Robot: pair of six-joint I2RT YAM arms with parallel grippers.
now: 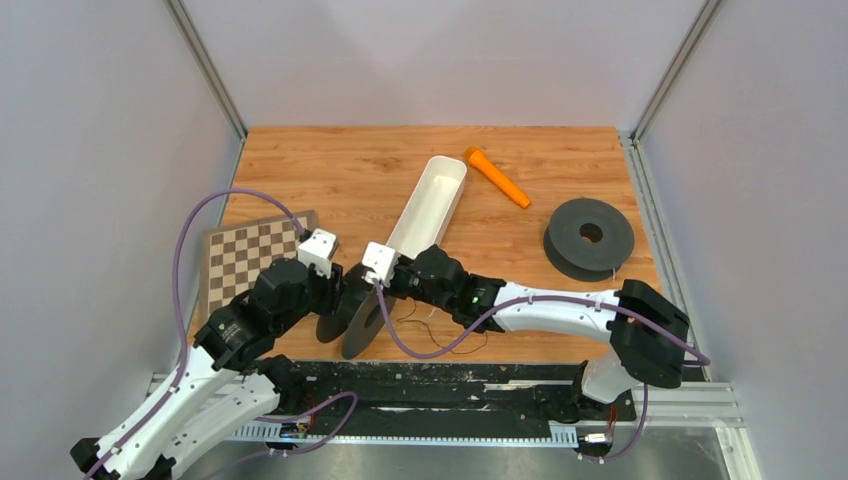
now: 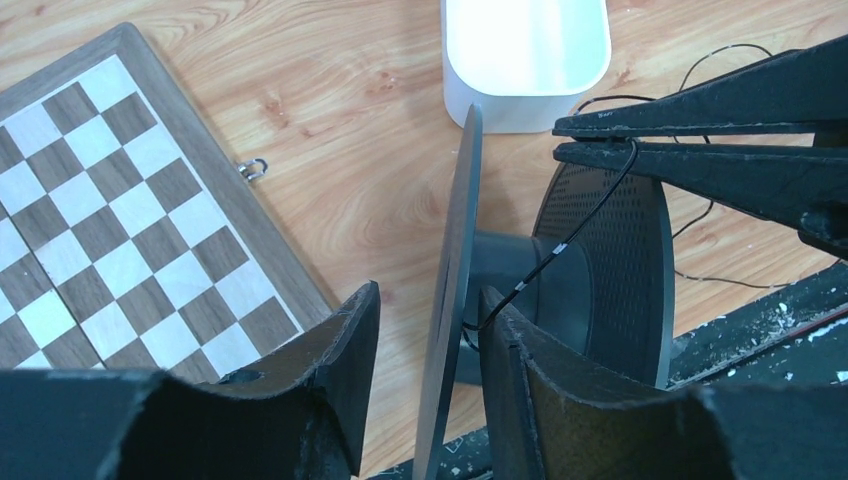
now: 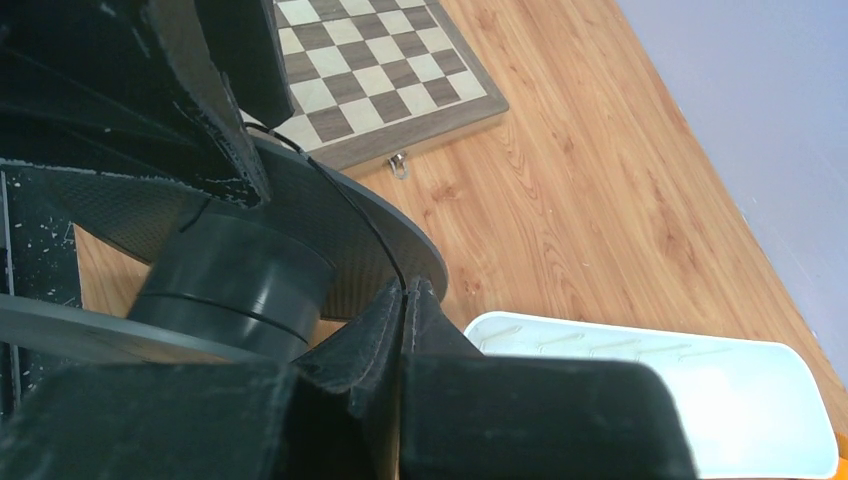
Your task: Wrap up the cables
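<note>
A dark grey spool (image 1: 364,325) stands on its edge between my two arms, its hub (image 2: 510,268) showing between the flanges. My left gripper is part open, one finger on each side of the near flange (image 2: 457,245); a gap shows between the outer finger and that flange. From beside the inner finger a thin black cable (image 2: 565,242) rises across the hub to my right gripper. The right wrist view shows the right fingertips (image 3: 420,300) shut on this cable (image 3: 355,210). The left gripper's tips are mostly hidden in the top view.
A chessboard (image 1: 245,258) lies left of the spool, and a white tray (image 1: 430,205) just behind it. Farther right are an orange flashlight (image 1: 497,178) and a second spool (image 1: 570,250). Loose cable (image 1: 470,350) trails on the table. The back left is clear.
</note>
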